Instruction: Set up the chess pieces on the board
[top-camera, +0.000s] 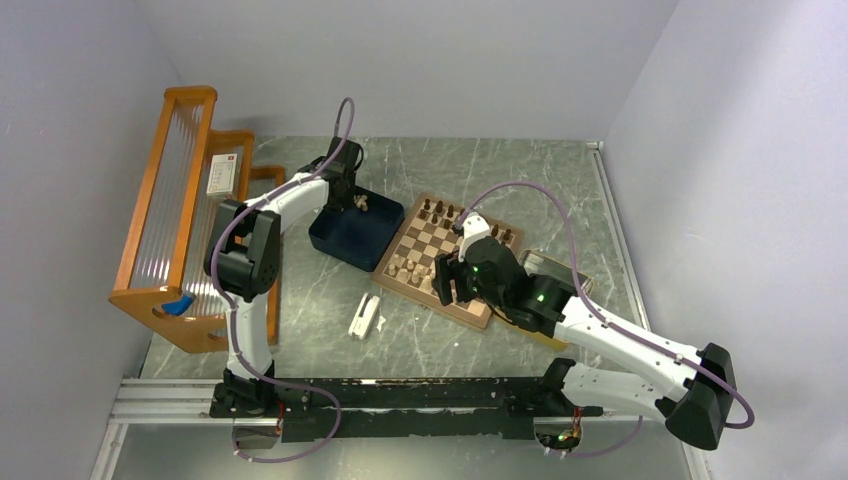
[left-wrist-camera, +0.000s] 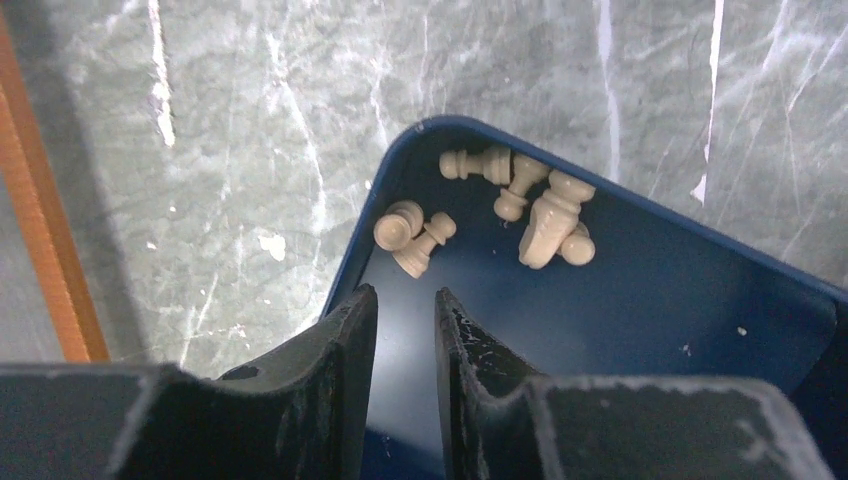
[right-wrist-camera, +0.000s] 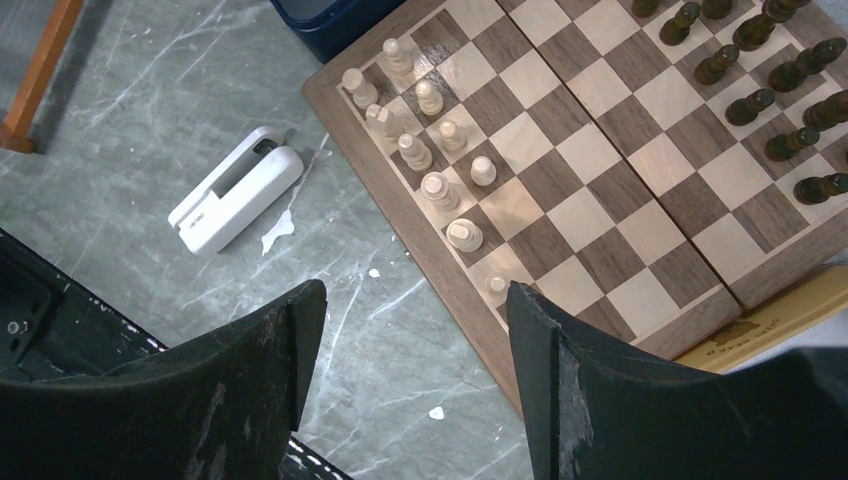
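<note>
Several light chess pieces lie in the far corner of the dark blue bin (left-wrist-camera: 600, 310). Two of them, a light piece (left-wrist-camera: 392, 232) and a light pawn (left-wrist-camera: 428, 244), rest against its left wall; a light knight (left-wrist-camera: 550, 222) is among the others. Over the bin hangs my left gripper, its fingers partly spread and nothing between them. The chessboard (right-wrist-camera: 592, 172) carries light pieces along its near-left edge and dark pieces (right-wrist-camera: 750, 107) on the opposite side. Above the board's near edge my right gripper stands wide open and empty.
On the table, near the board, lies a white gadget (right-wrist-camera: 237, 190). A wooden rack (top-camera: 190, 210) takes up the left side. Beside the board's right side sits a yellowish box (right-wrist-camera: 775, 325). The back right of the table (top-camera: 560, 175) is clear.
</note>
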